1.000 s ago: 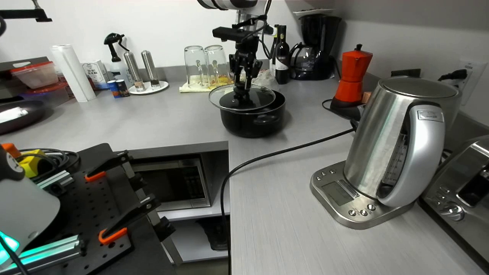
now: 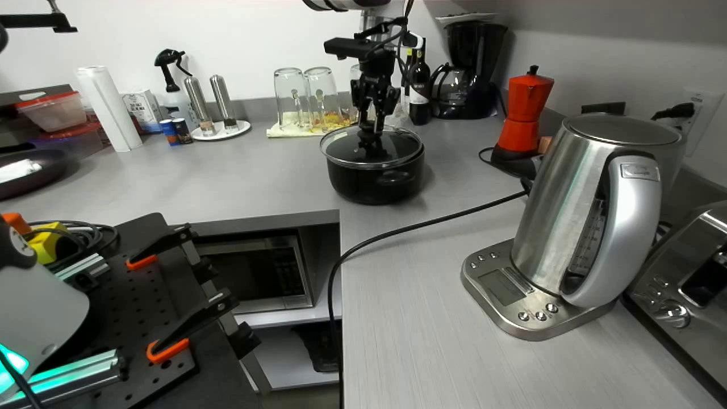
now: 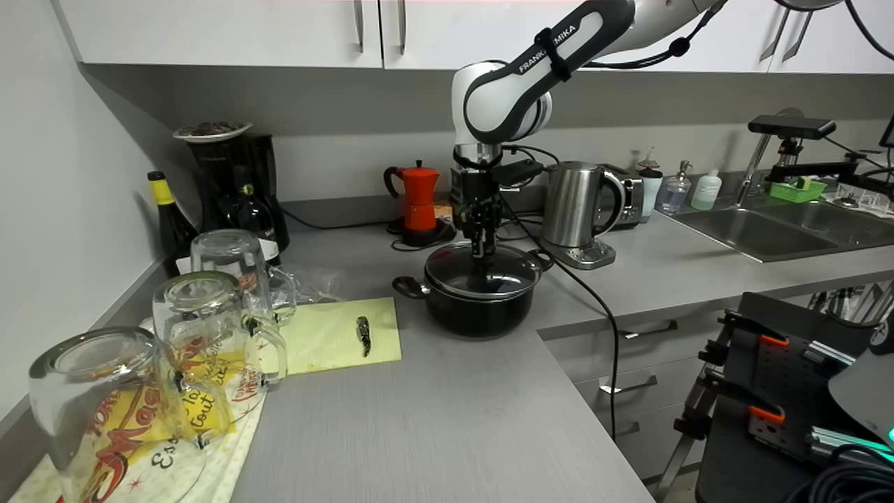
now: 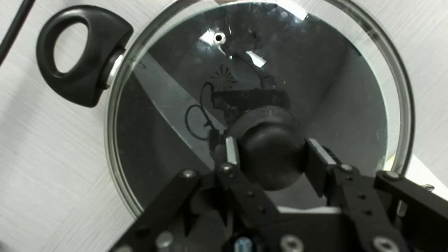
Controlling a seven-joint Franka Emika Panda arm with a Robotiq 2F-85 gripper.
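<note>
A black pot (image 2: pixel 371 185) stands on the counter near its inner corner. Over its mouth lies a glass lid (image 3: pixel 511 272) with a metal rim, slightly off to one side in exterior view 1. In the wrist view the black round lid knob (image 4: pixel 271 155) sits between the finger pads, and my gripper is shut on it. From above, the lid (image 4: pixel 340 92) hides most of the pot; one pot handle (image 4: pixel 90 54) sticks out at upper left. Whether the lid's rim rests fully on the pot cannot be told.
A steel kettle (image 3: pixel 570 205) and a red moka pot (image 3: pixel 419 201) stand behind the pot. Glass mugs (image 3: pixel 201 335) and a yellow cloth (image 3: pixel 339 335) lie to its left in exterior view 2. A black cable (image 2: pixel 409 226) crosses the counter. The front counter is clear.
My gripper has carried the lid to the right in exterior view 1. The lid now covers the pot's opening, where before it overhung the left side and left a gap at right.
</note>
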